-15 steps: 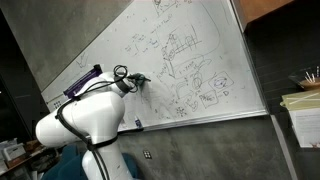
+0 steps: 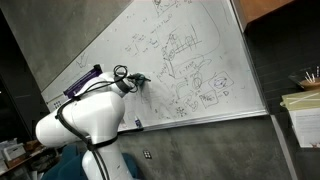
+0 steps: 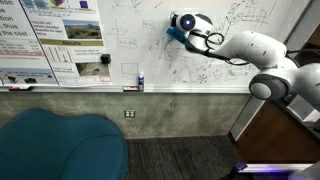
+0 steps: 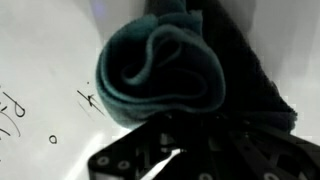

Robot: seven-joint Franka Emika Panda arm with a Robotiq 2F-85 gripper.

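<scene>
A folded teal cloth point(image 4: 165, 72) fills the middle of the wrist view, bunched into a roll, and my gripper is shut on it. From the side, the cloth point(image 2: 138, 79) appears as a small dark green patch against the whiteboard point(image 2: 235, 85). In the other exterior view the cloth point(image 3: 176, 34) is a blue bit beneath the gripper, also at the board's surface. Whether it presses on the board cannot be told. Black marker writing point(image 4: 92, 100) shows beside the cloth. My fingertips are largely hidden by cloth and shadow.
Printed posters point(image 3: 75, 45) cover the left part of the board. A bottle point(image 3: 141, 83) stands on the marker tray point(image 3: 105, 88). Below are a teal chair or couch point(image 3: 65, 145) and bare dark floor. More drawings point(image 2: 210, 90) spread across the board.
</scene>
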